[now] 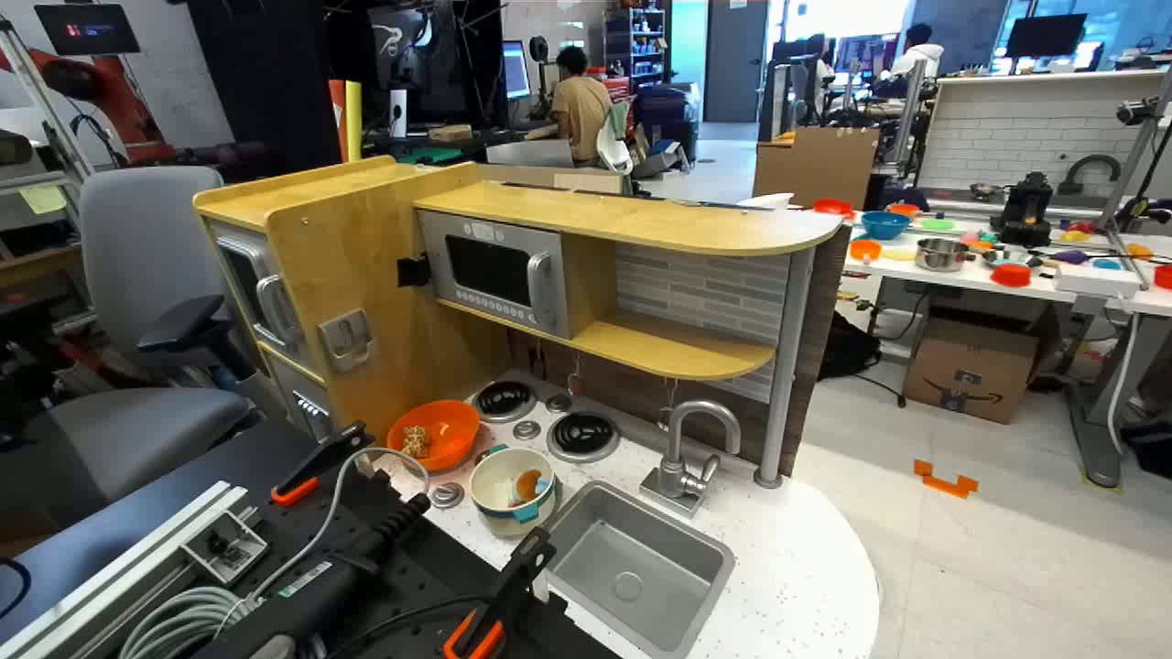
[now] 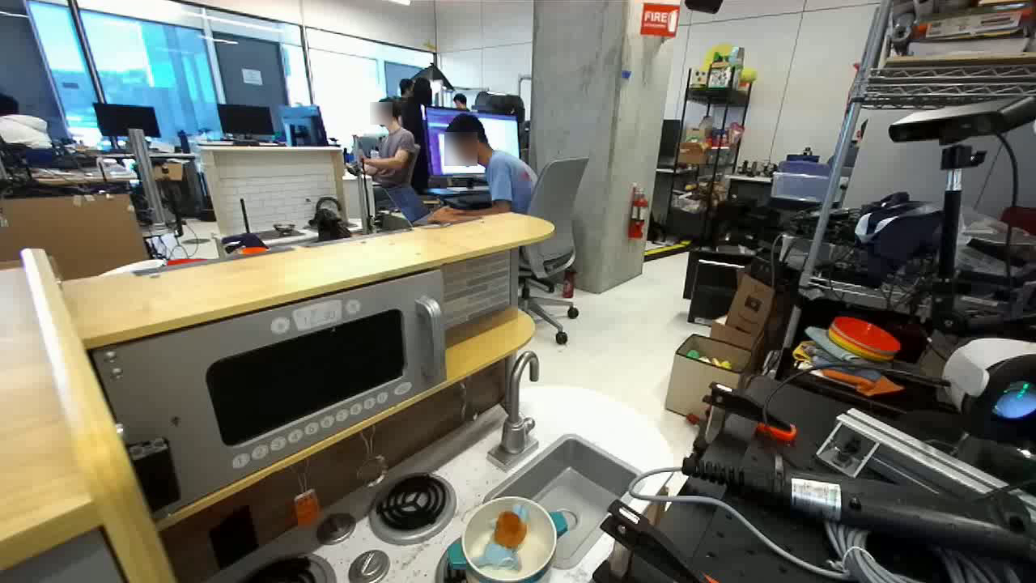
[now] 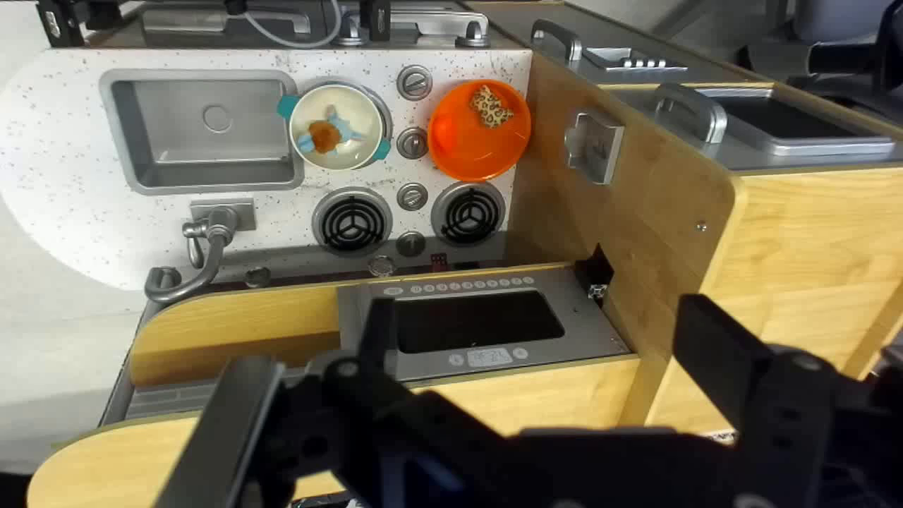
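In the wrist view my gripper is open, its two black fingers [image 3: 717, 360] wide apart and nothing between them. It hangs high over the toy kitchen, above the microwave [image 3: 474, 322]; neither exterior view shows it. A white pot [image 1: 512, 496] with teal handles stands on the counter beside the sink, holding an orange-brown piece [image 3: 324, 136] and a light blue one [image 3: 336, 124]. An orange bowl [image 1: 450, 427] sits farther from the sink, against the cabinet side, with a leopard-spotted item [image 3: 490, 106] inside.
The grey sink [image 1: 640, 558] is empty, with a faucet [image 1: 689, 445] behind it. Two black burners [image 3: 352, 223] are bare. A wooden shelf [image 1: 670, 220] overhangs the counter, and a tall cabinet [image 3: 643, 195] walls off one end. The rounded counter end [image 1: 808, 560] is clear.
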